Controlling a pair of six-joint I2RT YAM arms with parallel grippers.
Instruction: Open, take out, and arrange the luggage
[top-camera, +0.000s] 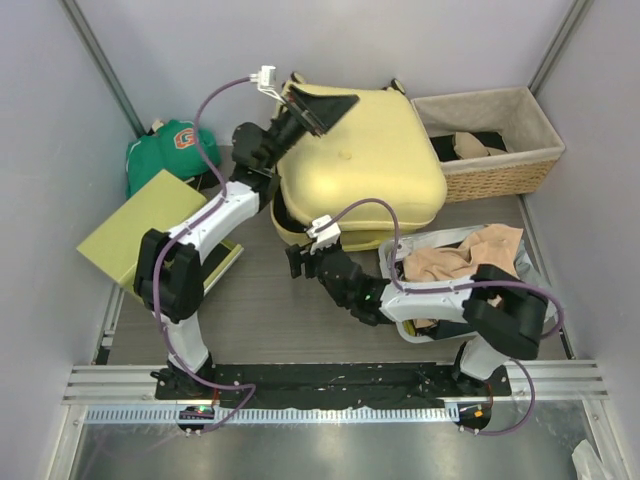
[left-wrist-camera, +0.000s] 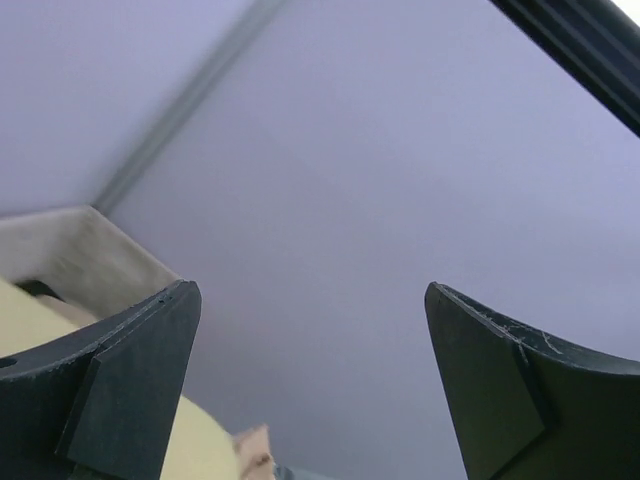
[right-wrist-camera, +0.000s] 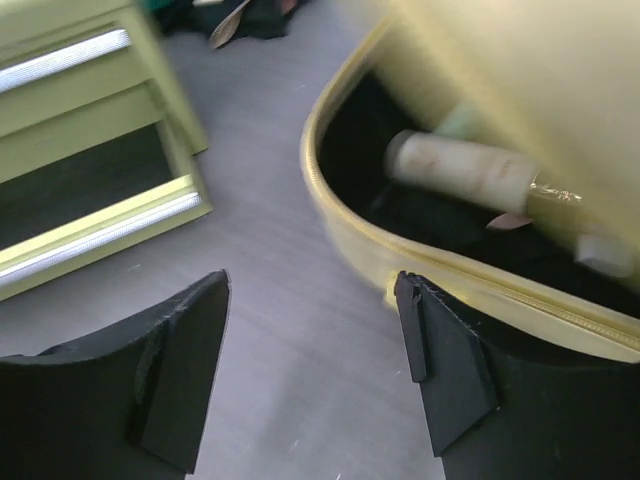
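A pale yellow suitcase (top-camera: 360, 160) lies at the back middle, its lid raised and tilted over the base. Through the gap at its left front corner, a white bottle (right-wrist-camera: 470, 170) shows inside the dark interior in the right wrist view. My left gripper (top-camera: 328, 112) is over the lid's left part, blurred in the top view; the left wrist view shows its fingers (left-wrist-camera: 135, 370) spread with nothing between them. Just in front of the suitcase's front left corner is my right gripper (top-camera: 301, 262). Its fingers (right-wrist-camera: 185, 350) stand apart, and floor and the base's rim show beyond them.
A yellow-green box (top-camera: 135, 230) with its lid up stands at left, with a green bag (top-camera: 165, 155) behind. At right are a wicker basket (top-camera: 505, 178) and a tray (top-camera: 412, 335) holding a tan cloth (top-camera: 468, 258). The floor at front middle is clear.
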